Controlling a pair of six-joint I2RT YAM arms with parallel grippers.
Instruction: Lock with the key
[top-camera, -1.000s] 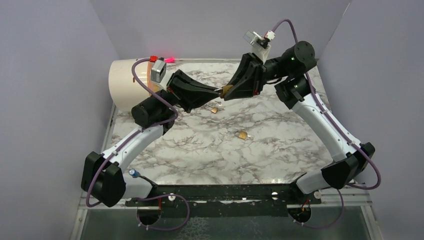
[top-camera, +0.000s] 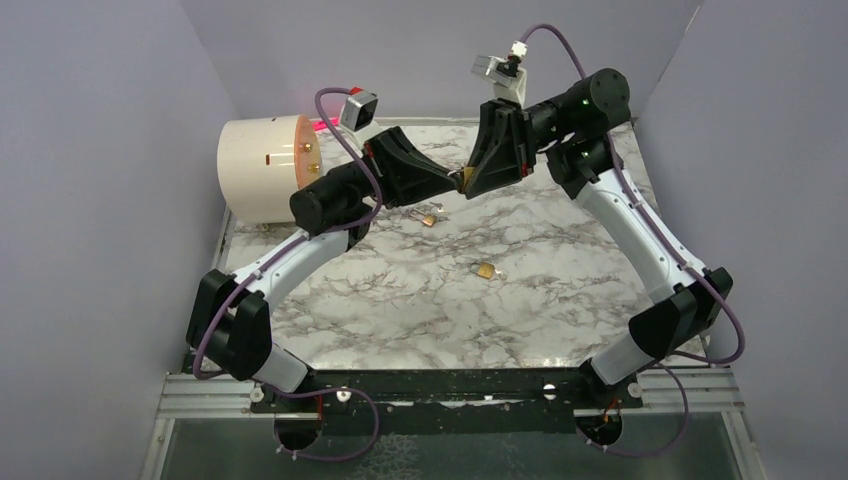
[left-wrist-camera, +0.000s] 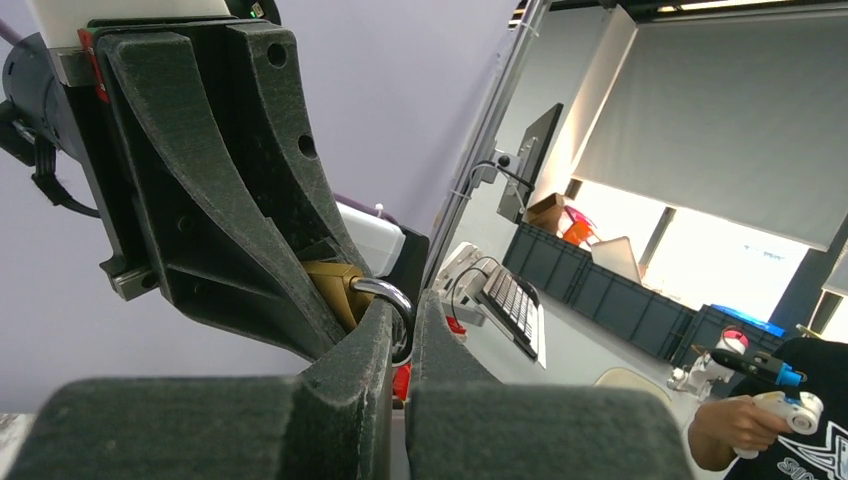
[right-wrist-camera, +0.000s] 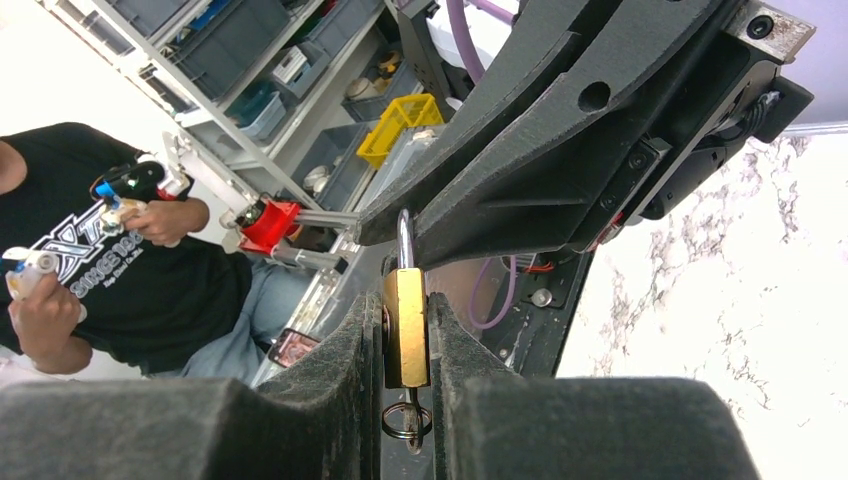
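A brass padlock (top-camera: 468, 178) is held in the air between my two grippers. My right gripper is shut on its body, which is pinched between the fingertips in the right wrist view. From the far side my left gripper meets it, its tips closed around the silver shackle (left-wrist-camera: 385, 288). The body's brass edge (left-wrist-camera: 338, 288) shows beside the right gripper's fingers in the left wrist view. Below the body in the right wrist view hangs a metal ring (right-wrist-camera: 407, 421) by a narrow key-like piece; how deep that sits is hidden.
Two more small padlocks lie on the marble table (top-camera: 400, 290), one near the middle (top-camera: 486, 270) and one farther back (top-camera: 429, 219). A white cylinder (top-camera: 262, 170) stands at the back left. The table's front half is clear.
Both grippers, with the padlock between them, have shifted slightly right and back. The left wrist has also swung to the right. The padlocks on the table have not moved.
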